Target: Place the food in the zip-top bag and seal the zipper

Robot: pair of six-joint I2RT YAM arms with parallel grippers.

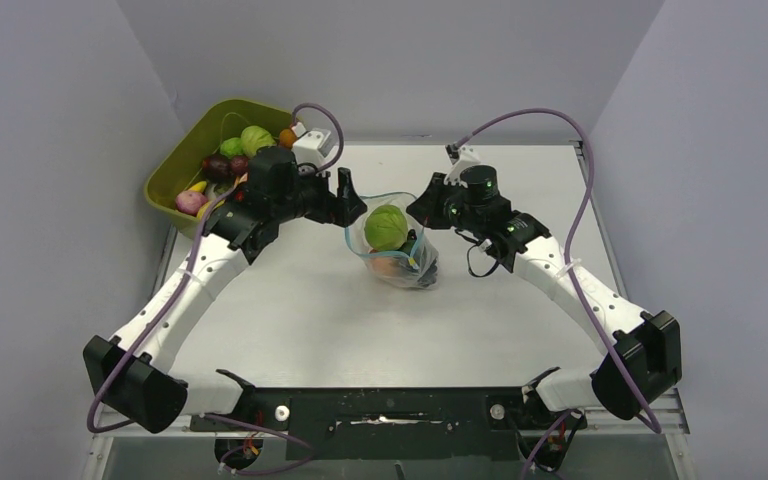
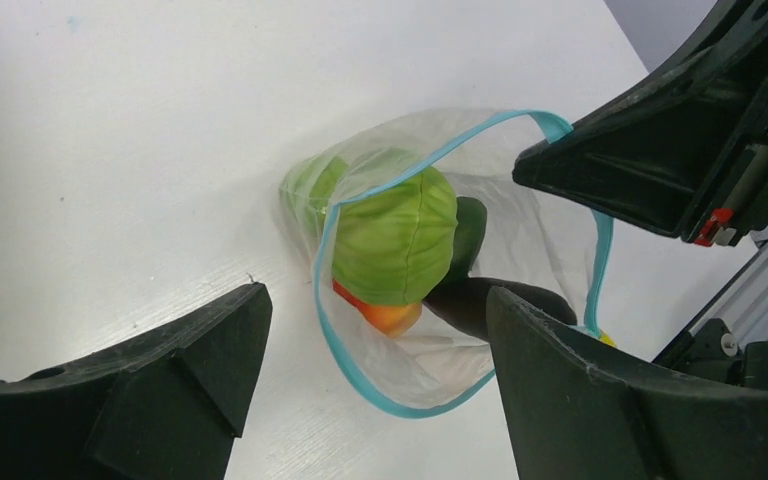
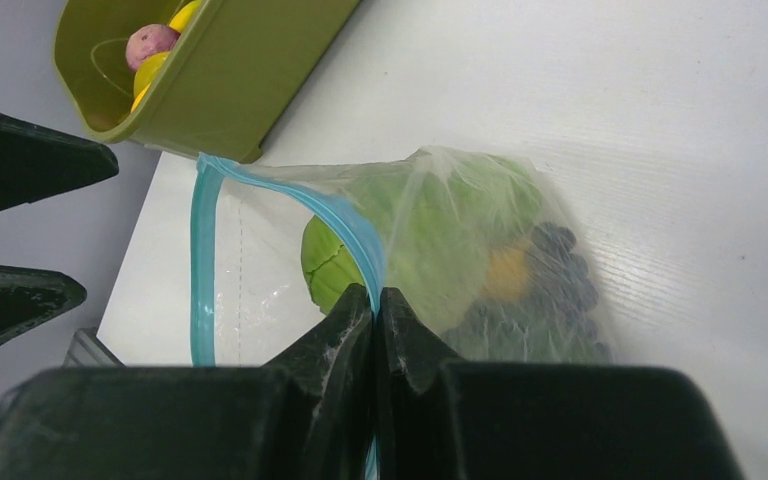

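Observation:
On the table's middle stands the clear zip top bag (image 1: 430, 265), its blue zipper edge (image 2: 345, 360) parted into a wide mouth. Inside lie a green cabbage (image 2: 400, 240), a dark eggplant (image 2: 480, 305), an orange-red item (image 2: 392, 318) and, through the plastic, dark grapes (image 3: 565, 275). My right gripper is shut on the bag's blue edge and holds that side up. Just outside the mouth, on the left, my left gripper stands open with nothing between its fingers; the bag appears beyond them in the left wrist view.
At the back left an olive green bin (image 1: 165, 185) holds several more foods, among them a pale cabbage (image 1: 257, 139) and a pink potato (image 1: 190, 202). The left arm partly covers it. Bare table lies in front of the bag and to its right.

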